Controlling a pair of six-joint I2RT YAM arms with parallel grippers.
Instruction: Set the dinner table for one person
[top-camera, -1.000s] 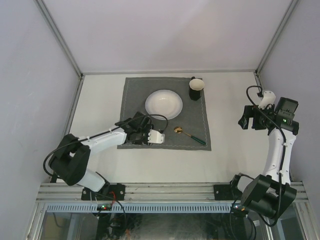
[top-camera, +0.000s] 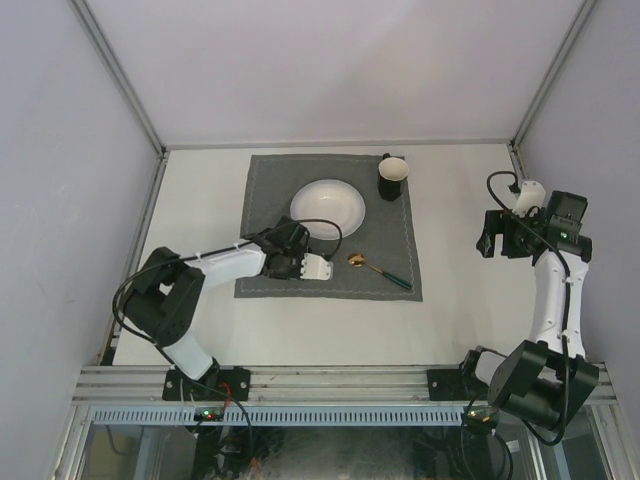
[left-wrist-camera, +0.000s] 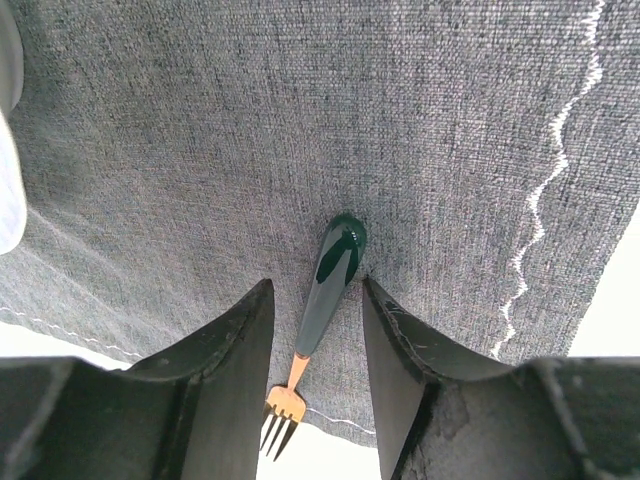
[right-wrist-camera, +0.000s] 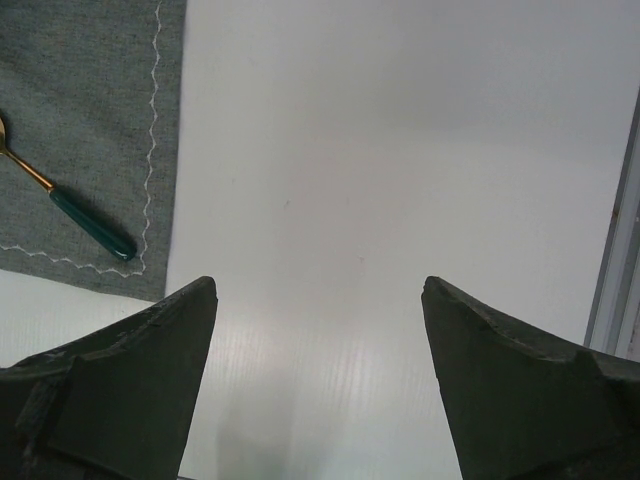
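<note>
My left gripper is part open, its fingers either side of the green handle of a fork (left-wrist-camera: 331, 277), which lies on the grey placemat (top-camera: 270, 170); its gold tines point toward the bottom left in the left wrist view. The white plate (top-camera: 327, 205) sits mid-mat, the dark mug (top-camera: 390, 178) at its back right corner. A gold spoon with green handle (top-camera: 390, 278) lies right of the left gripper, also in the right wrist view (right-wrist-camera: 90, 220). My right gripper hangs open over the bare table at right, holding nothing.
The white table (top-camera: 460, 310) is clear right of the placemat and along the front. Walls and metal rails (top-camera: 137, 110) border the workspace. The left arm hides part of the placemat's left side from above.
The left arm has shifted slightly, its elbow moving right and its gripper staying over the left front of the placemat. The right arm has moved very slightly.
</note>
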